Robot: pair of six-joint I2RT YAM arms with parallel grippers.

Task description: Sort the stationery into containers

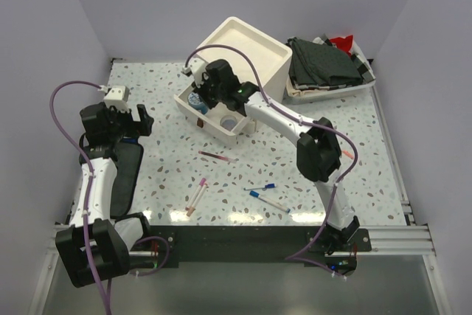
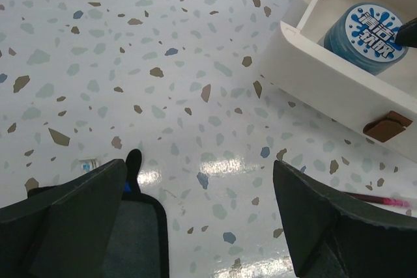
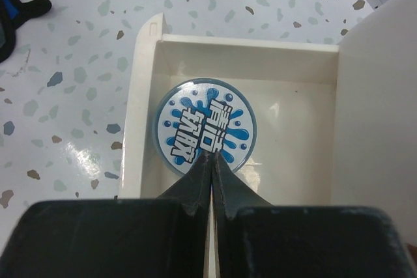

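Observation:
The white box's drawer (image 1: pixel 234 138) is pulled out. Inside its left end sits a round blue tub (image 2: pixel 363 40), whose splash-pattern lid (image 3: pixel 205 118) faces up. A grey round item (image 1: pixel 228 122) lies in the drawer's right part. Over the tub, my right gripper is shut, with nothing visible between its fingers; whether the tips touch the lid I cannot tell. My left gripper stands open and empty above the table, left of the drawer. On the table lie a dark red pen (image 1: pixel 217 156), a pink marker (image 1: pixel 197 192), an orange-ended marker (image 1: pixel 196 201) and a blue marker (image 1: pixel 269 202).
A small blue-capped pen (image 1: pixel 259 187) is near the blue marker, and an orange item (image 1: pixel 346 154) lies at right. Behind the drawer rises the white box (image 1: pixel 247 38). A bin with dark cloth (image 1: pixel 322 64) stands back right. A black case (image 1: pixel 127 178) lies under the left arm.

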